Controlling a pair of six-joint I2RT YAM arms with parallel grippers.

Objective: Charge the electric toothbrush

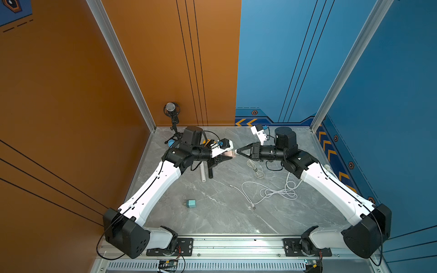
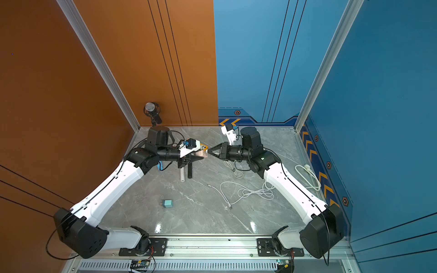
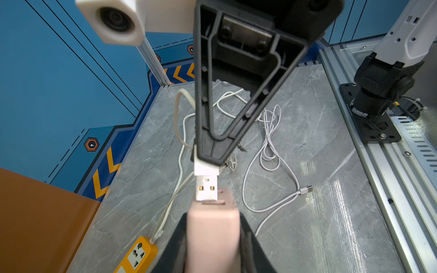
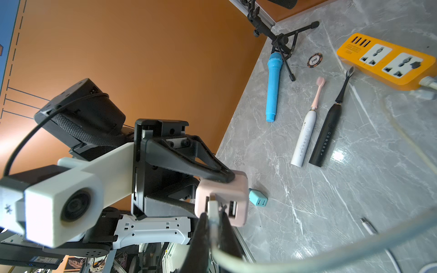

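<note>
My left gripper (image 1: pixel 226 154) is shut on a pink charger (image 3: pixel 213 236), held in the air with its ports toward my right gripper (image 1: pixel 238 151). That gripper is shut on a white USB plug (image 3: pixel 206 185), whose metal end is at the charger's top port face, touching or very close; how far in, I cannot tell. The cable runs from the plug. Below lie a white toothbrush (image 4: pixel 304 138) with pink head and a black toothbrush (image 4: pixel 326 138).
An orange power strip (image 4: pixel 382 59), a blue microphone (image 4: pixel 273 88) beside a stand, and a teal charger (image 1: pixel 191 203) rest on the marble table (image 1: pixel 236 218). White cables (image 1: pixel 277 191) lie coiled on the right.
</note>
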